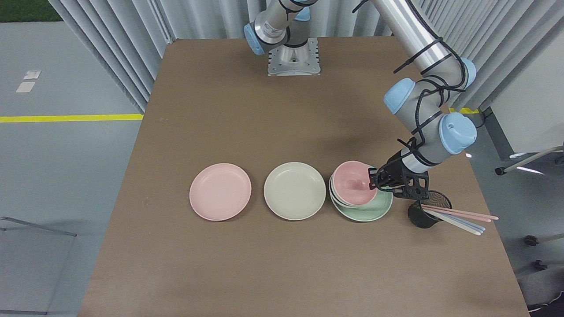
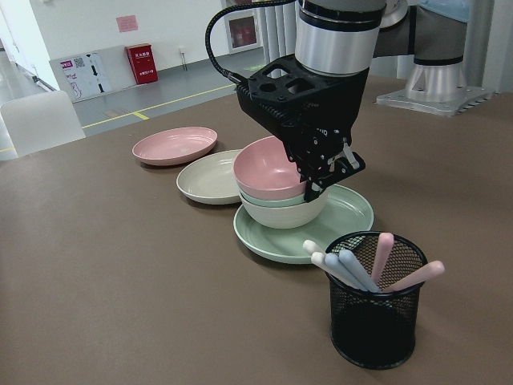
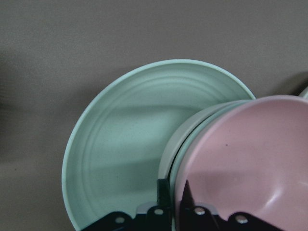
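A nested stack, pink bowl (image 1: 353, 179) on top of green and white bowls (image 2: 284, 215), sits on the green plate (image 1: 365, 214); in the wrist view it lies at the plate's right side (image 3: 115, 139). My gripper is at the stack's rim, its dark fingers on either side of the bowls' edges. Whether it grips them or is only near is unclear.
A white plate (image 1: 294, 190) and pink plate (image 1: 220, 193) lie left. A black mesh cup (image 2: 373, 321) with pink, blue and white utensils stands beside the green plate. The table's front is clear.
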